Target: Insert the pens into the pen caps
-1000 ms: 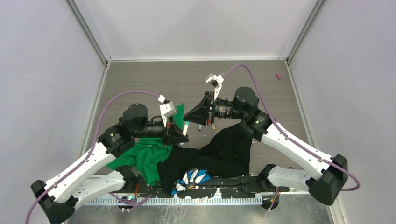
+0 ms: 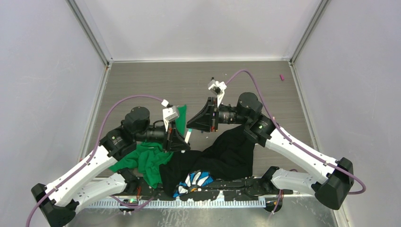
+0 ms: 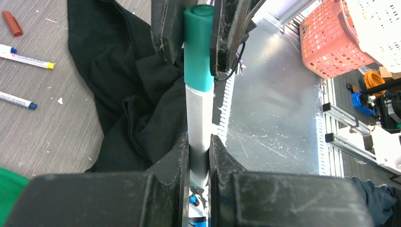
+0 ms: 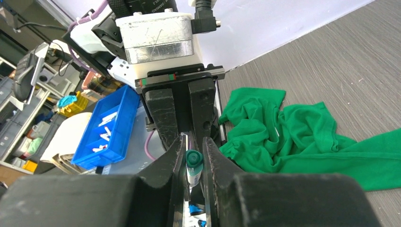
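Observation:
A white marker [image 3: 199, 113] stands between my grippers with a teal cap [image 3: 197, 71] over its upper end. The cap's lower rim meets the white barrel; no gap shows there. My left gripper [image 2: 187, 146] is shut on the barrel, its fingers [image 3: 175, 158] pressed to both sides lower down. Higher up, my right gripper [image 2: 188, 126] is shut on the teal cap, with one finger on each side. From the right wrist view the cap's round end [image 4: 194, 158] shows between the fingers. How far the pen reaches inside the cap is hidden.
Several loose markers, one a blue-ended marker [image 3: 19, 100], and a brown-red cap [image 3: 12, 22] lie on the table. A pink cap [image 2: 282, 77] is at the back right. Below the grippers are a black cloth [image 2: 227, 156] and a green cloth [image 2: 146, 158].
Both grippers have shifted slightly toward the table's front edge, carrying the marker and cap with them. The loose markers behind the right gripper are now more covered in the top view.

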